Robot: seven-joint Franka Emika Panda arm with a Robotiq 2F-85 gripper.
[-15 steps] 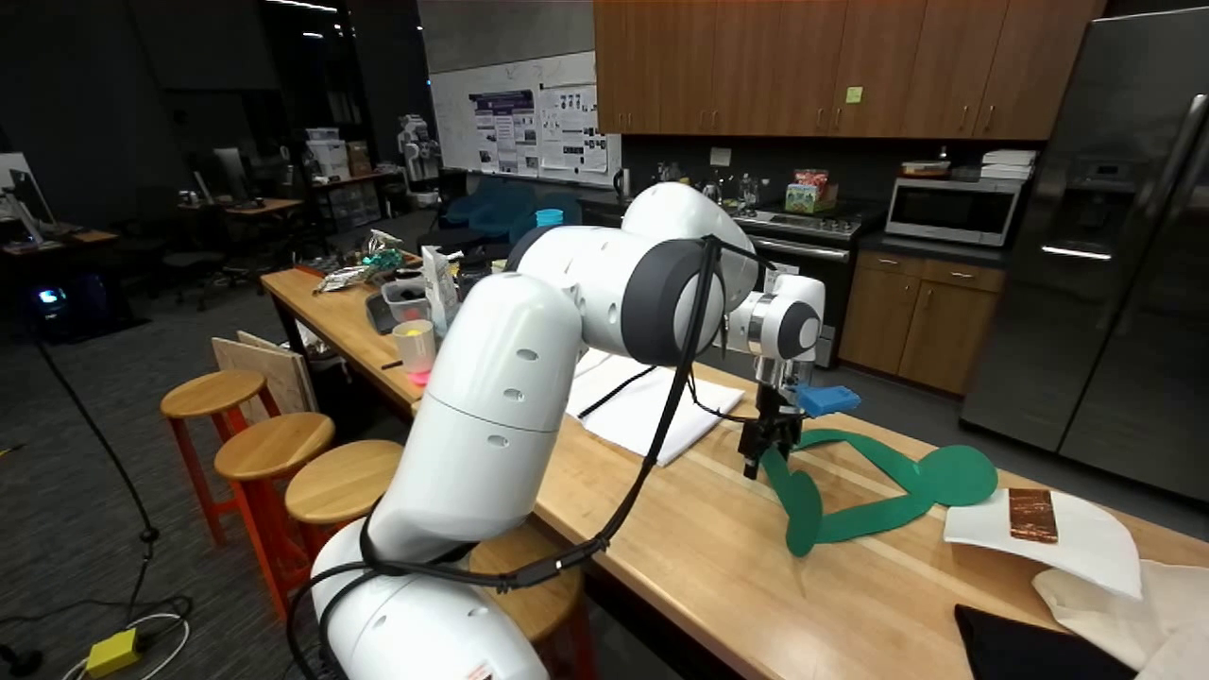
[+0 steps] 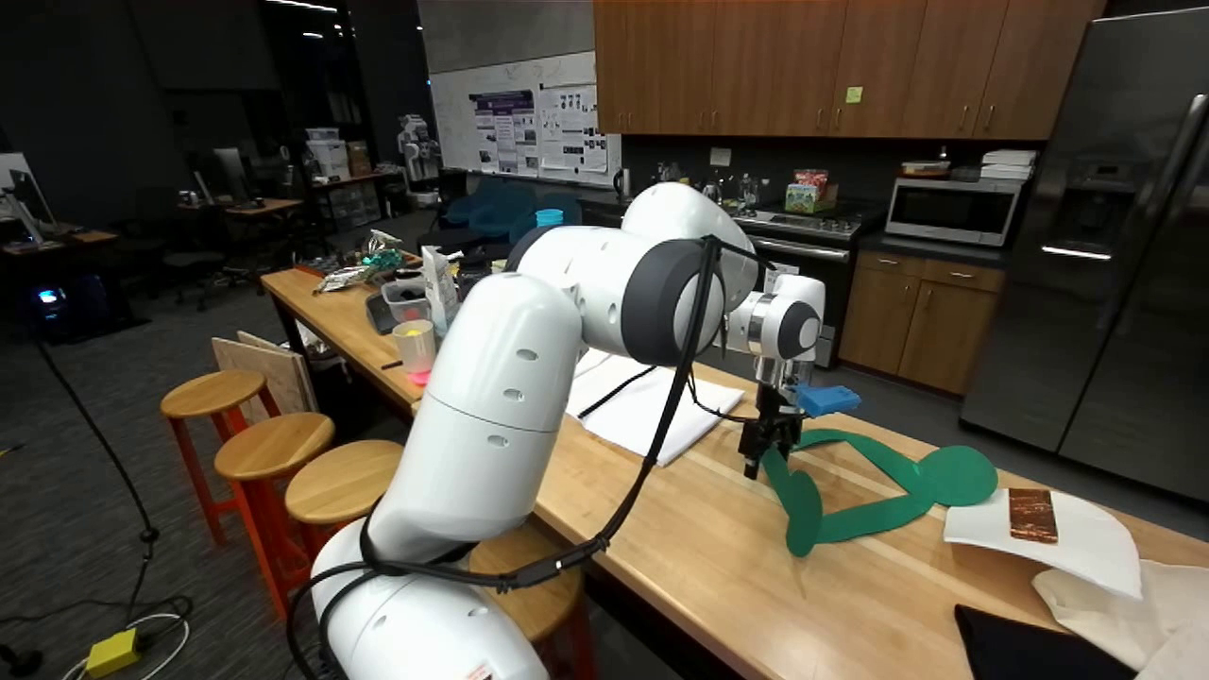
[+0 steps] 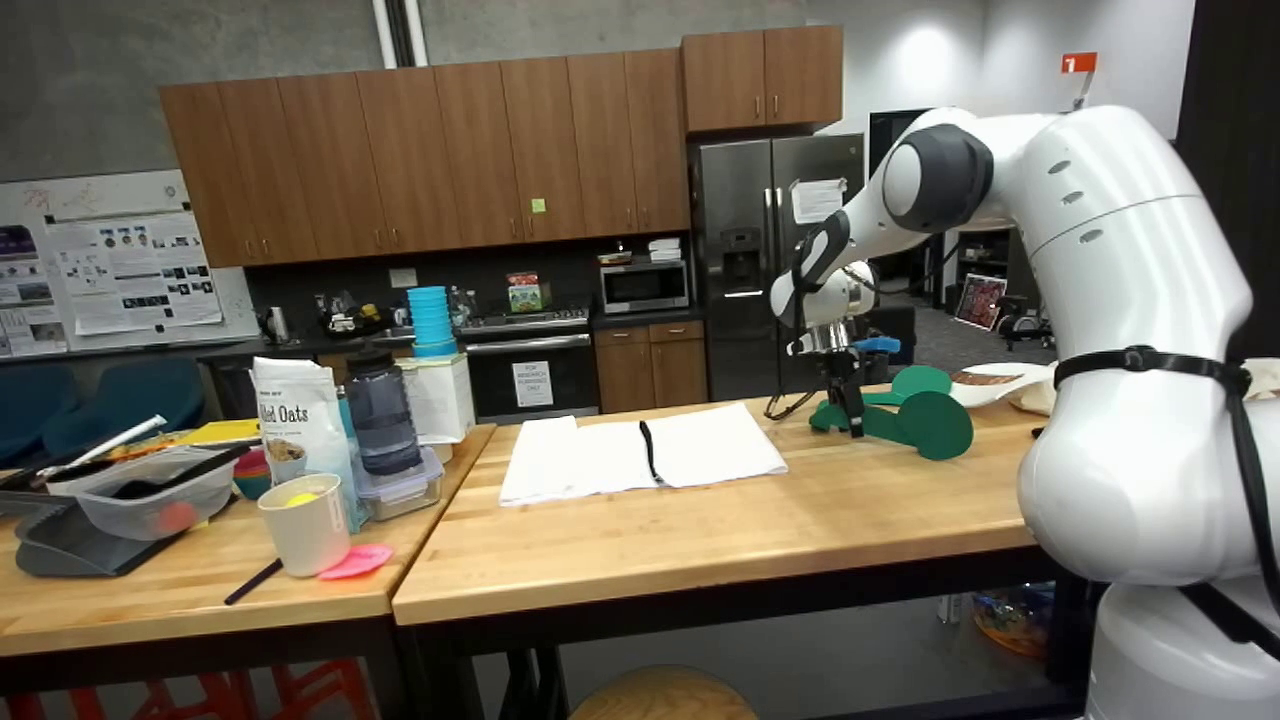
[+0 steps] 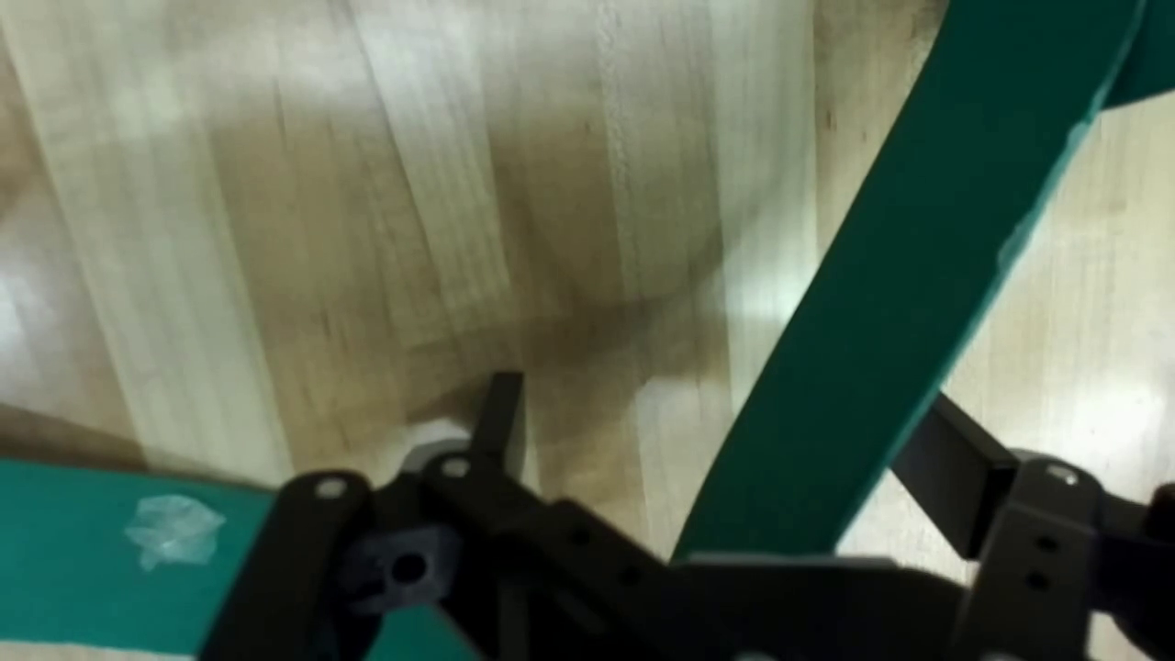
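Observation:
A green strip loop with round ends [image 2: 870, 521] lies on the wooden table in exterior view 1. Its two big round discs [image 2: 956, 475] stand out, one of them tipped up at the front [image 2: 802, 516]. My gripper is low over the table at the loop's far-left corner. In the wrist view its fingers [image 4: 504, 413] are spread wide, and one green strip [image 4: 881, 319] passes through the gap, closer to the right finger. Another length of green strip [image 4: 99, 551] runs under the left side of the gripper. The fingers are open.
A white cloth [image 3: 636, 454] with a black strap lies left of the gripper. Right of the loop are a curved white piece with a copper patch [image 2: 1048, 538], beige cloth [image 2: 1156, 612] and a black cloth [image 2: 1031, 648]. The table's front middle is bare.

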